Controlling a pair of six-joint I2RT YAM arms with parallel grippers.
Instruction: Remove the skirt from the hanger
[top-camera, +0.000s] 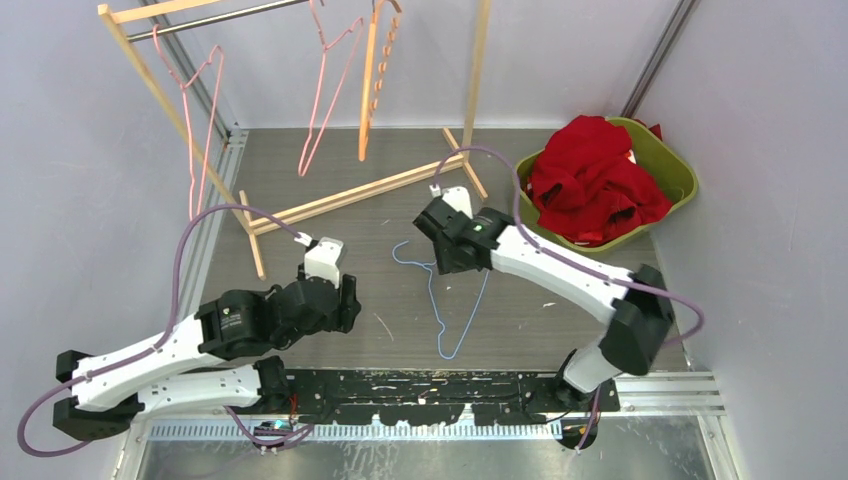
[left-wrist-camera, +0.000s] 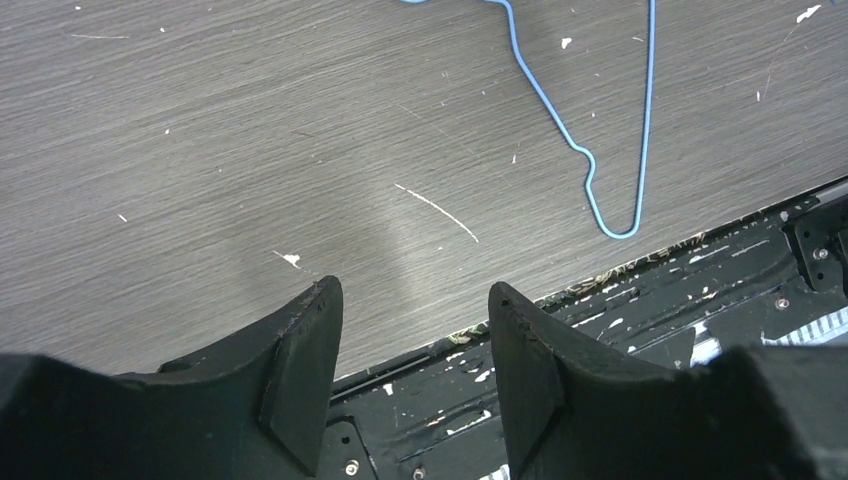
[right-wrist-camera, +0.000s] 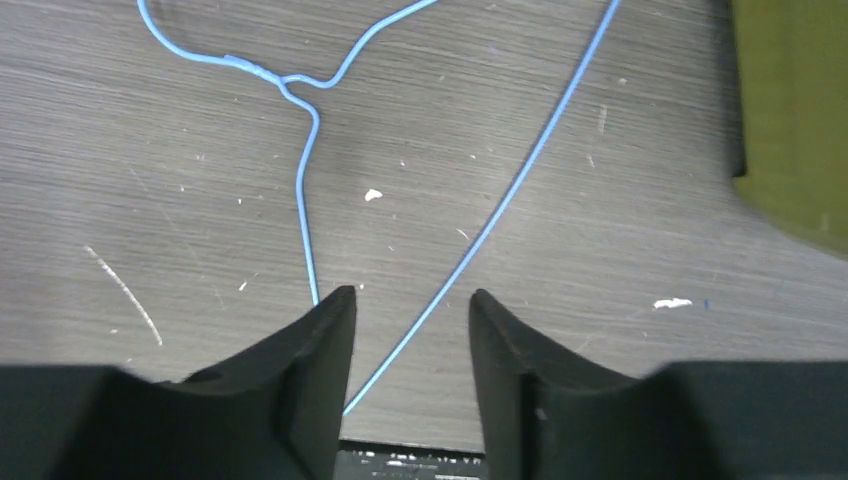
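A thin blue wire hanger (top-camera: 440, 330) lies flat on the grey floor between my arms, its hook toward the left; no cloth is on it. A red garment (top-camera: 595, 180) lies bunched in a green basket (top-camera: 665, 165) at the right. My left gripper is open over bare floor, beside the hanger, with nothing between its fingers. My right gripper is open above the hanger, a straight side of which runs below between the fingertips, apparently not held.
A wooden rack (top-camera: 350, 192) stands at the back, with pink hangers (top-camera: 318, 85) and an orange wooden hanger (top-camera: 366, 90) on its rail. A black metal edge (top-camera: 360, 390) runs along the front. Bare floor is at the centre left.
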